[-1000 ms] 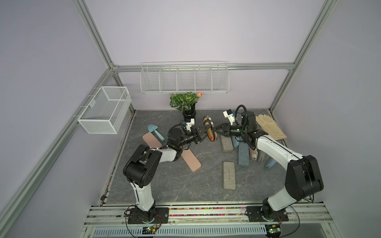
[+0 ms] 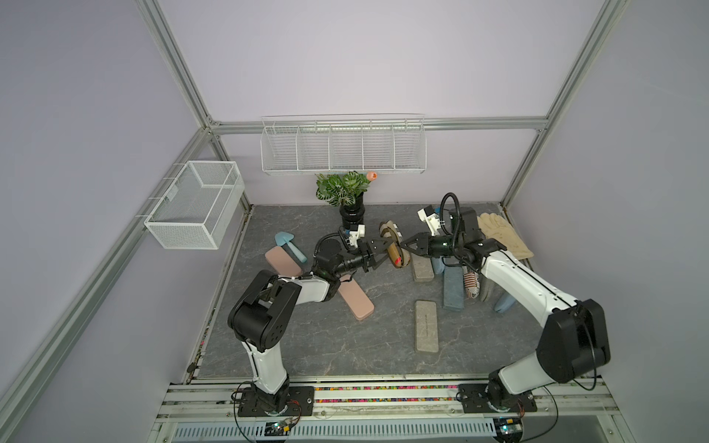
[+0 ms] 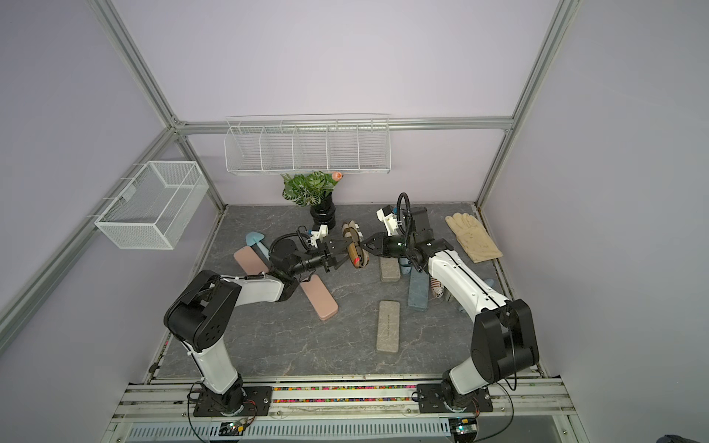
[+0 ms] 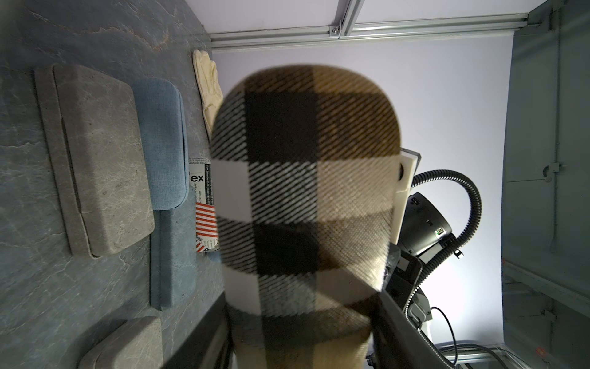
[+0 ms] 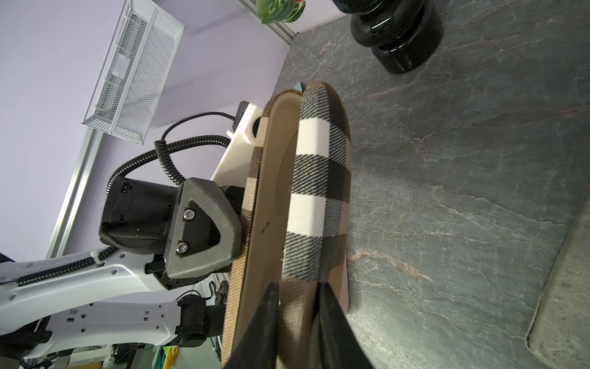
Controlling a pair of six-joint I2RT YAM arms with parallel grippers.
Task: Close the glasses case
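A black, white and brown plaid glasses case (image 2: 393, 243) (image 3: 355, 243) is held upright off the table between both grippers. It stands open, its beige lining showing in the right wrist view (image 5: 276, 184). My left gripper (image 2: 380, 249) is shut on one half, whose plaid outside fills the middle of the left wrist view (image 4: 307, 203). My right gripper (image 2: 408, 243) is shut on the other half, near its plaid edge at the bottom of the right wrist view.
A black vase (image 2: 351, 215) with a plant stands behind. Grey cases (image 2: 426, 325), blue cases (image 2: 453, 288), pink cases (image 2: 356, 299), a blue trowel (image 2: 285, 238) and cream gloves (image 2: 502, 230) lie around. White baskets (image 2: 193, 206) hang on the walls.
Compared with a second ago, the case and both grippers sit slightly lower in the top left view, and the right arm has shifted slightly outward. Little differs from a second ago.
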